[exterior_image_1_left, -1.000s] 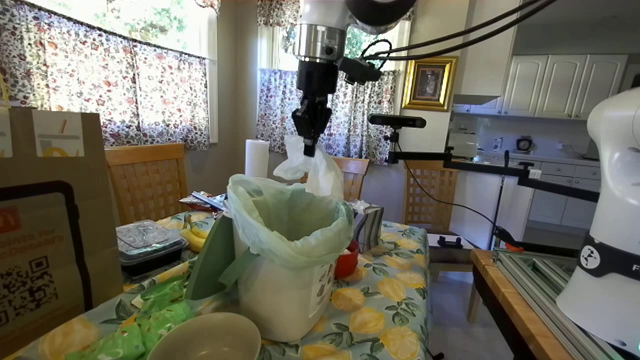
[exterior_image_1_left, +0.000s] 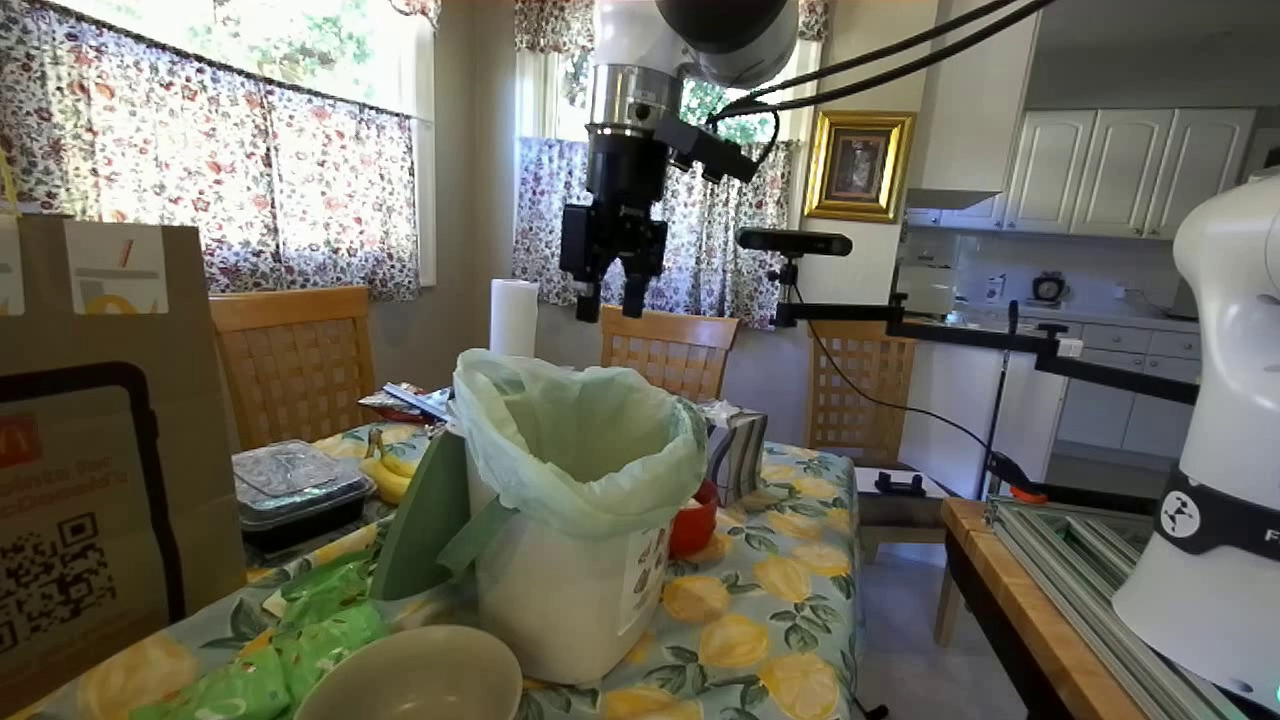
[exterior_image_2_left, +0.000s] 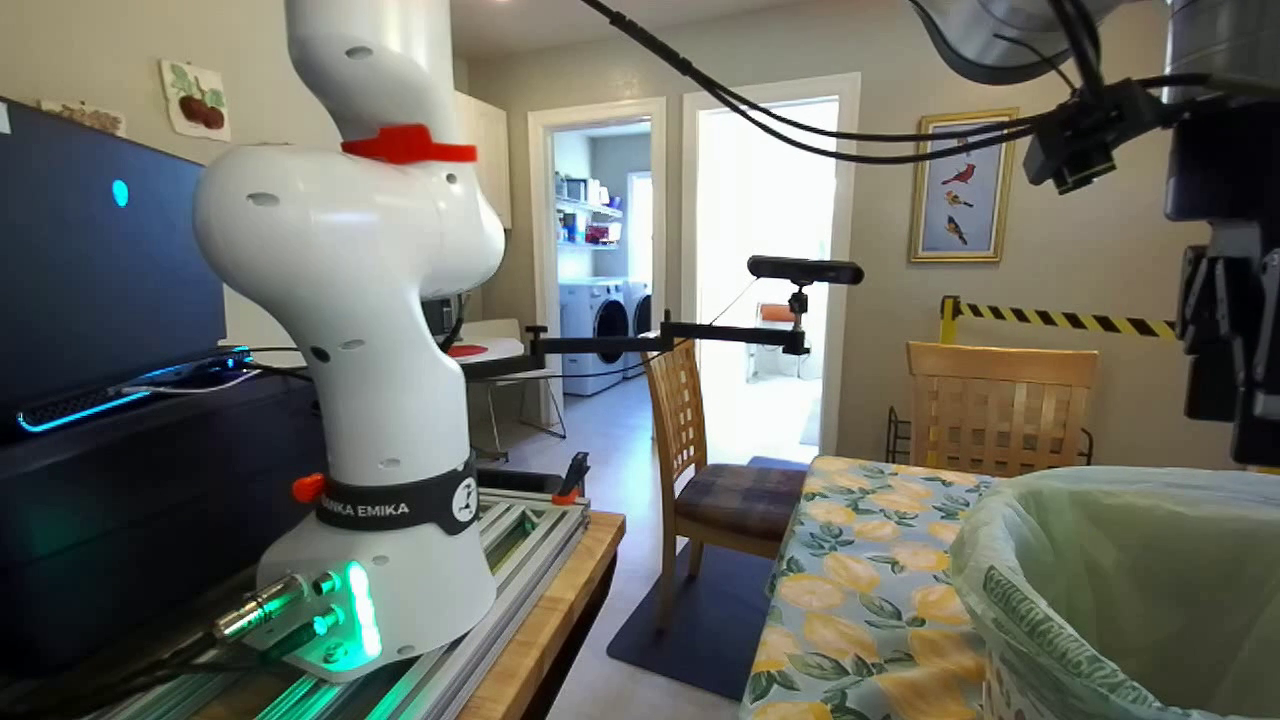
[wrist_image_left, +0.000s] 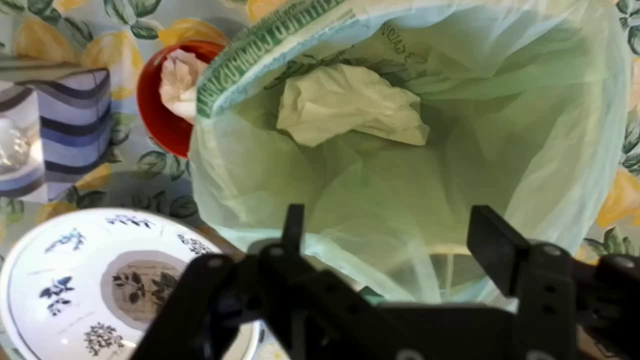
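Note:
My gripper (exterior_image_1_left: 611, 305) hangs above the lined bin, its fingers apart with nothing between them. Looking down in the wrist view, I see a crumpled white paper (wrist_image_left: 351, 105) within the bin's opening, against the green liner (wrist_image_left: 384, 192) and clear of my fingertips (wrist_image_left: 293, 223). The paper is hidden from exterior view 1, where the white bin (exterior_image_1_left: 540, 588) stands upright with its pale green bag folded over the rim. Exterior view 2 catches only part of the bag (exterior_image_2_left: 1020, 576), at the lower right.
A red cup (wrist_image_left: 157, 99) with crumpled paper in it stands beside the bin, near a striped box (wrist_image_left: 75, 129) and a patterned white bowl (wrist_image_left: 66, 252). A green lid (exterior_image_1_left: 422, 522) leans against the bin. Open tablecloth (exterior_image_1_left: 768, 600) lies to its right.
A second ago the white paper dangled from my gripper above the bin. It has left the fingers, which have parted. The gripper has turned and shifted slightly.

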